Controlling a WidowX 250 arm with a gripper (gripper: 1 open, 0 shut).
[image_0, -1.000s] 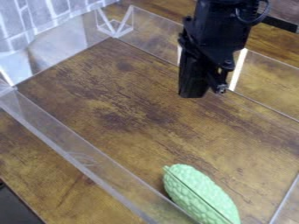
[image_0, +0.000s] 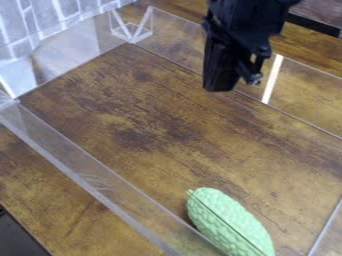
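Note:
The black gripper (image_0: 219, 72) hangs over the back part of the wooden tray floor, near the top centre-right of the view, pointing down; it looks shut, with nothing visible between its fingers. A pale green ridged vegetable toy (image_0: 227, 220), like a bitter melon, lies at the bottom right, well apart from the gripper.
Clear plastic walls (image_0: 87, 175) surround the wooden floor (image_0: 134, 130). The middle and left of that floor are free. A white tiled backdrop (image_0: 40, 25) stands at the upper left.
The gripper is somewhat higher than it was about a second ago. The green toy has not moved.

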